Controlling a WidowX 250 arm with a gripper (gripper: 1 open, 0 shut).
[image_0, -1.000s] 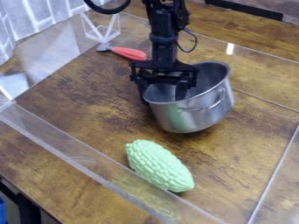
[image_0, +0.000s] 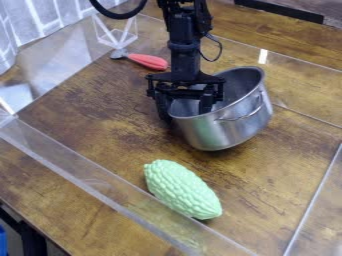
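Note:
A steel pot (image_0: 222, 128) sits tilted on the wooden table, right of centre. My black gripper (image_0: 187, 95) is down at its left rim, with the fingers partly inside the pot; whether they are open or shut is hidden. A pale green bumpy object (image_0: 182, 188) lies on the table in front, and a red-handled utensil (image_0: 144, 60) lies behind my arm at the back left.
Clear plastic edging (image_0: 80, 170) runs along the front left and right of the work area. The wooden table (image_0: 80, 120) is clear to the left of the pot.
The pot has shifted and tipped slightly, and my gripper has moved a little lower and to the left.

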